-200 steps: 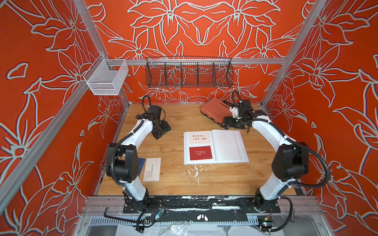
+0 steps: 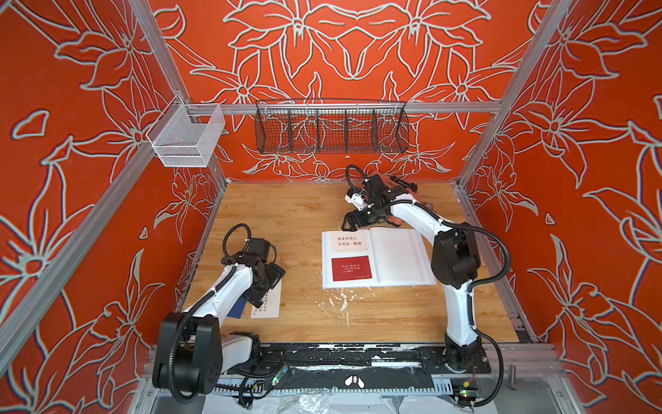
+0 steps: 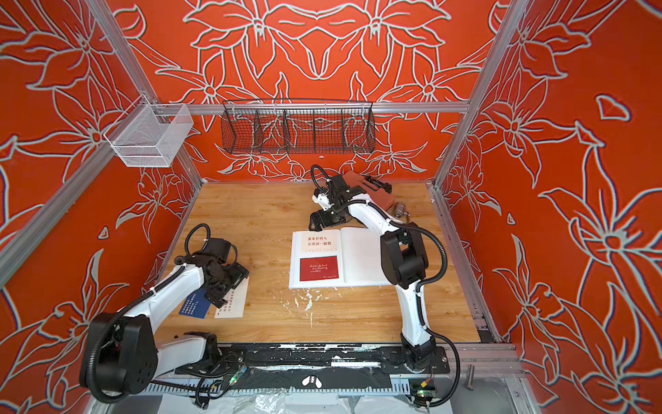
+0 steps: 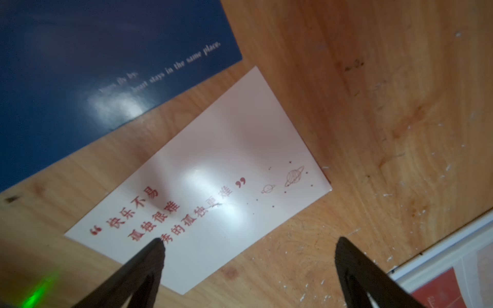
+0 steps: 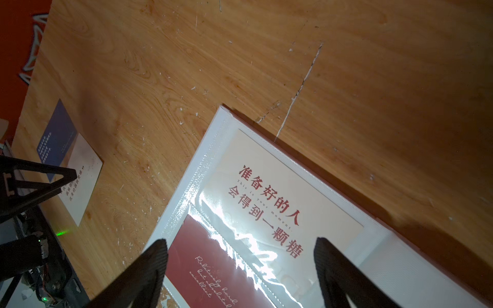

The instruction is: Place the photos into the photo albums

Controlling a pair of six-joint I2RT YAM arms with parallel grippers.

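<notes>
My left gripper point(image 2: 267, 289) is open low over two loose photos at the left: a white card with red text point(image 4: 200, 174) and a dark blue card point(image 4: 102, 61). Its fingers hold nothing. My right gripper point(image 2: 351, 222) is open above the top left corner of the open album point(image 3: 365, 255), with nothing between its fingers. The album's left page holds a cream card point(image 5: 272, 205) above a red card point(image 5: 215, 267), under clear sleeves; its right page point(image 2: 403, 255) looks blank.
An orange case point(image 3: 375, 193) lies at the back right, partly behind my right arm. A black wire basket point(image 2: 331, 131) and a white basket point(image 2: 186, 138) hang on the frame. The back left of the table is clear.
My left gripper has come forward and down over the loose photos. My right gripper has moved leftward to the album's top left corner.
</notes>
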